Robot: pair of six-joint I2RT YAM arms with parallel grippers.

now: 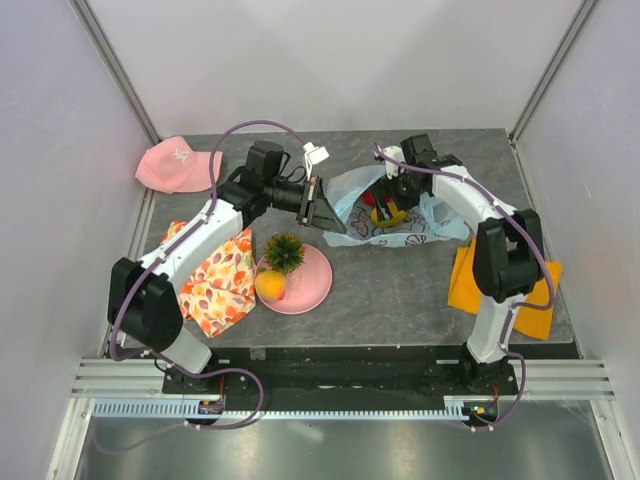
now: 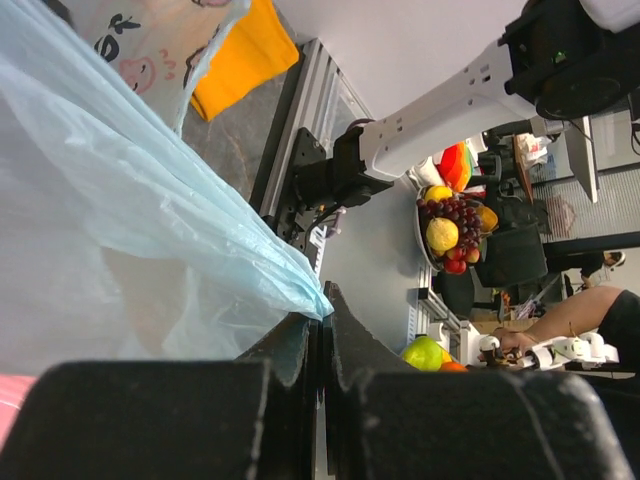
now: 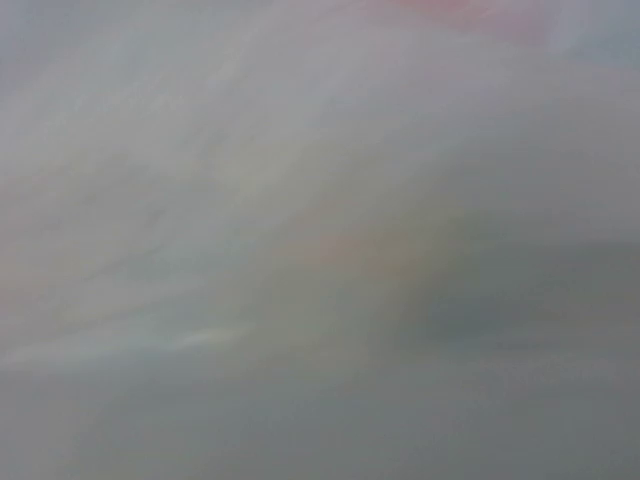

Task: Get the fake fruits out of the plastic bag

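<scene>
My left gripper [image 1: 328, 212] is shut on the edge of the pale blue plastic bag [image 1: 385, 238], which lies at the back of the table; in the left wrist view the gathered plastic bag [image 2: 240, 250] runs up from the fingertips. Inside the bag's mouth show a yellow fruit [image 1: 389, 216] and part of a red fruit [image 1: 370, 198]. Over them, at the bag, is my right gripper [image 1: 390, 205], open, its fingers partly around or over the yellow fruit; a firm contact cannot be made out. The right wrist view is a pale blur.
On a pink plate [image 1: 318, 283] lie a pineapple [image 1: 284, 252] and an orange-yellow fruit [image 1: 270, 285]. A flowered cloth [image 1: 220, 285] and a pink cap [image 1: 180, 165] lie at left, an orange cloth [image 1: 538, 318] at right. The front middle of the table is clear.
</scene>
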